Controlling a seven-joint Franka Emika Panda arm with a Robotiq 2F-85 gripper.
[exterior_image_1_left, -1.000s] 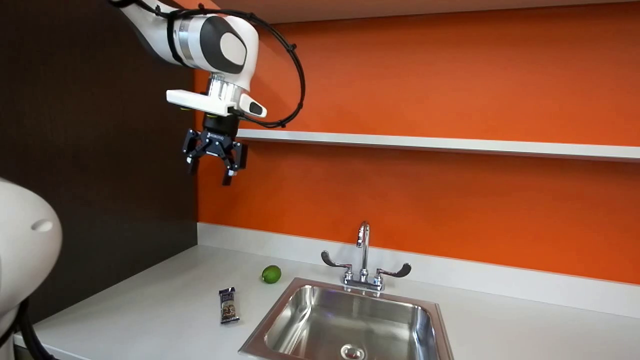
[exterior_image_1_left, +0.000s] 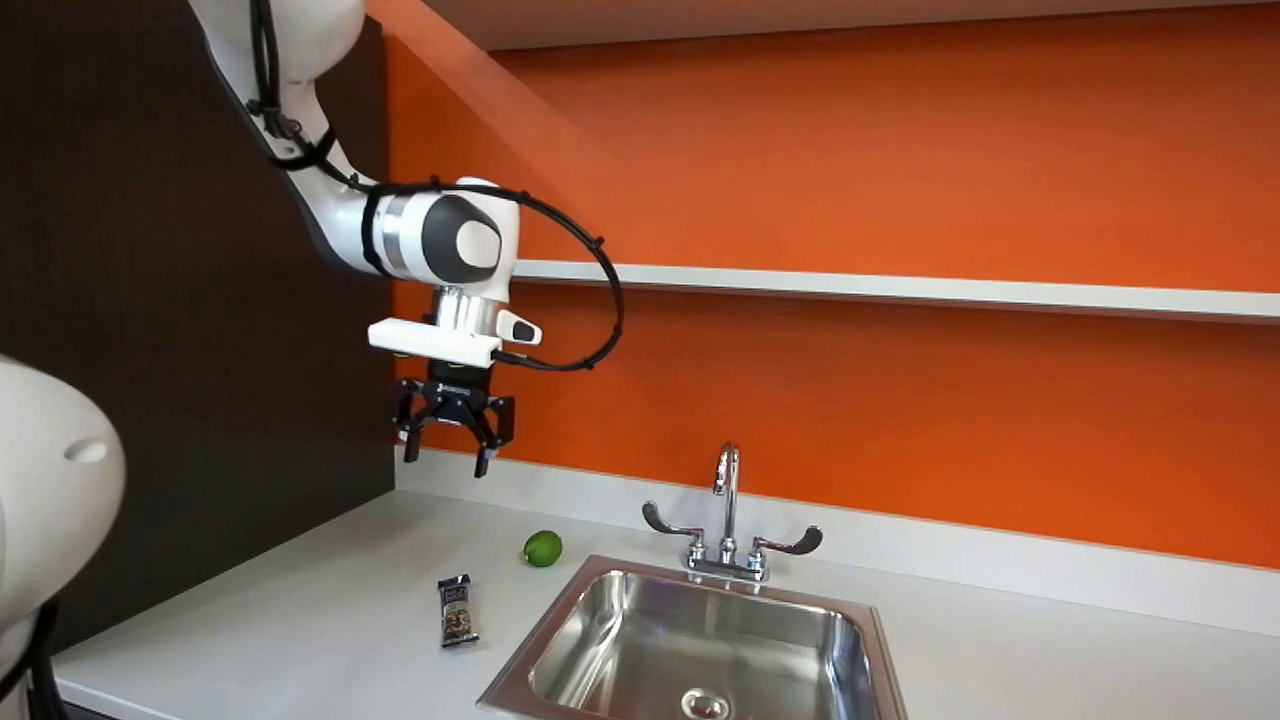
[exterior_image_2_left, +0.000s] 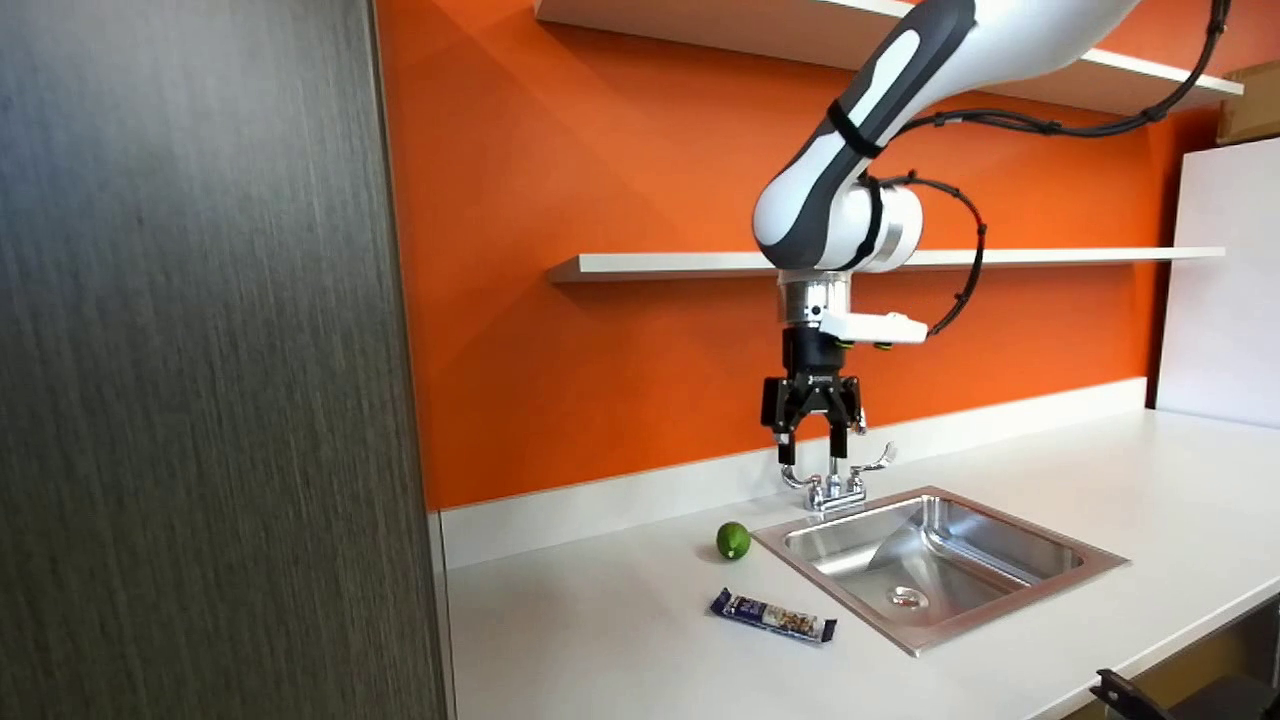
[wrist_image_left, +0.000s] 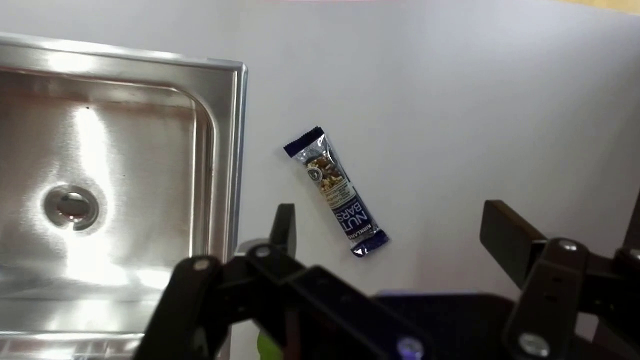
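Note:
My gripper (exterior_image_1_left: 446, 466) hangs open above the counter, well clear of it, with nothing between its fingers. In the wrist view its two fingers (wrist_image_left: 508, 243) stand wide apart. A nut bar in a dark blue wrapper (wrist_image_left: 339, 195) lies flat on the counter, ahead of the fingers and slanted. Behind the bar, nearer the back wall, rests a green lime (exterior_image_1_left: 542, 548); exterior view 2 shows the lime (exterior_image_2_left: 733, 540) left of the sink. Only a sliver of the lime (wrist_image_left: 268, 347) shows in the wrist view, the gripper hiding the rest.
A steel sink (exterior_image_1_left: 516, 682) is set into the counter right of the bar, its basin empty. Its faucet (exterior_image_1_left: 728, 510) with two handles rises at the back. A white shelf (exterior_image_1_left: 900, 284) crosses the orange wall. Bare counter (exterior_image_2_left: 576, 636) lies left of the bar.
My arm has come down a good way and slightly to the right in exterior view 1, the gripper staying open. The bar and lime have not moved.

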